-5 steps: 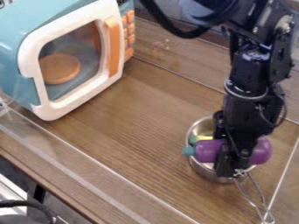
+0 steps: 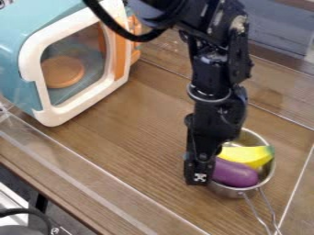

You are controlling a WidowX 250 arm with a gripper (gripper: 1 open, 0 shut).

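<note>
My black gripper (image 2: 199, 165) is low at the left rim of a metal pot (image 2: 263, 179) on the wooden table (image 2: 123, 156), open by what shows, its far side partly hidden. In the pot lie a yellow banana (image 2: 249, 155) and a purple eggplant (image 2: 236, 173), the eggplant just right of the fingers and partly behind them.
A toy microwave (image 2: 43, 64) in blue and white, with an orange disc inside, stands at the upper left. The middle and lower left of the table are mostly clear. A dark cable runs at the bottom left corner.
The gripper has moved left from over the pot to its left side. The eggplant, earlier raised across the pot at the fingers, now sits down inside it, and the banana shows more.
</note>
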